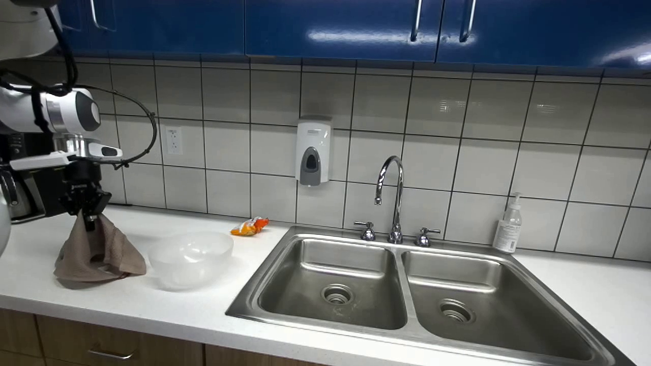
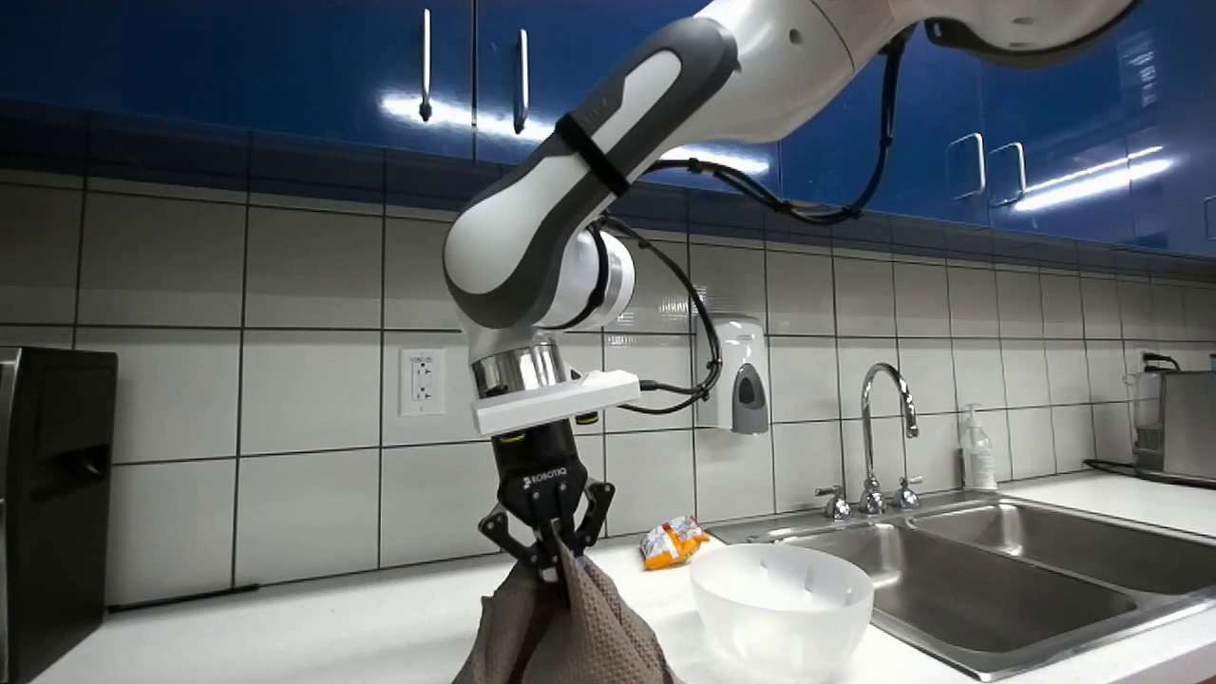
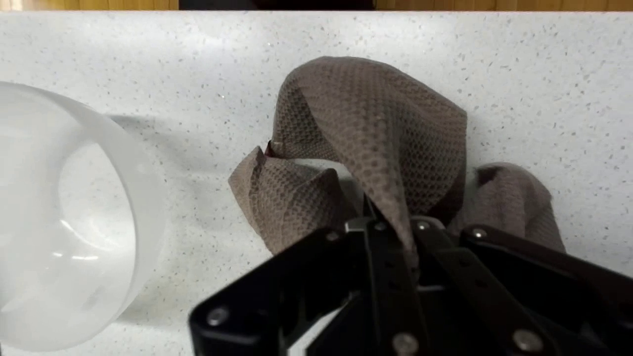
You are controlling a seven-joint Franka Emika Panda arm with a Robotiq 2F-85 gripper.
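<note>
A brown textured towel point(image 1: 122, 249) hangs from my gripper point(image 1: 90, 216), its upper part pinched and its lower folds spread on the white counter. In the wrist view a fold of the towel point(image 3: 380, 136) runs up between the fingers, which are shut on it. From exterior view 2 the gripper point(image 2: 559, 564) points down, with the towel point(image 2: 581, 627) bunched below it; the towel's lower edge is cut off there. Beside the towel, toward the sink, stands an empty translucent bowl point(image 1: 189, 262), apart from the gripper.
An orange snack packet point(image 1: 250, 226) lies near the wall behind the bowl. The double sink point(image 1: 287, 244) with its faucet point(image 1: 397, 201) is to the right, and a soap bottle point(image 1: 507, 226) stands past it. A dark appliance point(image 2: 57, 502) stands on the left.
</note>
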